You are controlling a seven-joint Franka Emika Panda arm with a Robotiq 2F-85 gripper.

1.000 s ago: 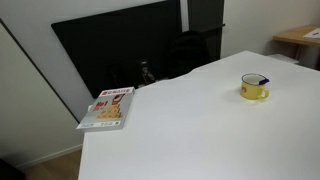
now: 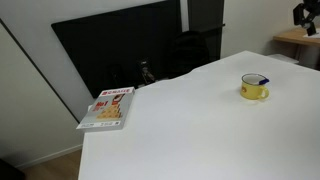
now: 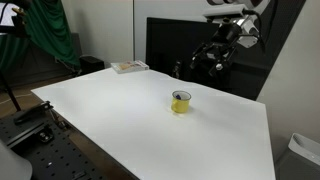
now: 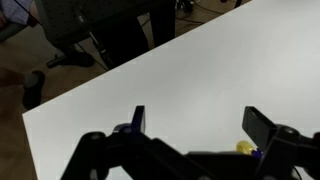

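Note:
A yellow mug point(image 2: 253, 91) with a dark blue pen-like item point(image 2: 263, 82) leaning at its rim stands upright on the white table. In exterior view 2 the same mug point(image 3: 181, 104) sits near the middle of the tabletop. My gripper is open in the wrist view, with bare white tabletop visible between its spread fingers. A small yellow part of the mug point(image 4: 244, 147) shows beside the right finger, which hides the rest. At the top right of exterior view 1, a dark part of the arm point(image 2: 306, 17) is visible, well above the table and apart from the mug.
A boxed or book-like item with a red and white cover point(image 2: 107, 109) lies at the table's far left edge. Much of the white table point(image 2: 190, 140) is clear. A dark panel point(image 2: 120, 45) stands behind it. A grey-white bin point(image 3: 298, 158) is beyond the table's right edge.
A dark part of the arm has come into exterior view 1 at the top right. The mug and the boxed item have not moved.

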